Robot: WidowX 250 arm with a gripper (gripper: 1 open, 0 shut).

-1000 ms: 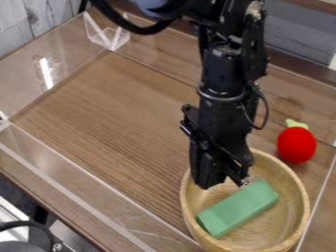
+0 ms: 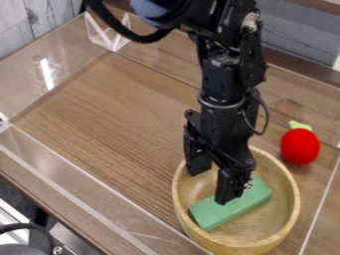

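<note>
My black gripper (image 2: 218, 164) hangs open over a yellow bowl (image 2: 284, 224), its fingers reaching down to the bowl's back-left part. A green block (image 2: 229, 206) lies in the bowl, below and in front of the fingers. The arm comes down from the top centre and hides part of the table behind it.
A red rounded object (image 2: 300, 148) with a small green piece lies right of the gripper, behind the bowl. The wooden table (image 2: 93, 129) is largely clear on the left. A clear object (image 2: 109, 25) sits at the back left.
My gripper has come slightly down and forward into the bowl area, with its fingers showing lower. The green block looks slightly shifted leftward in view.
</note>
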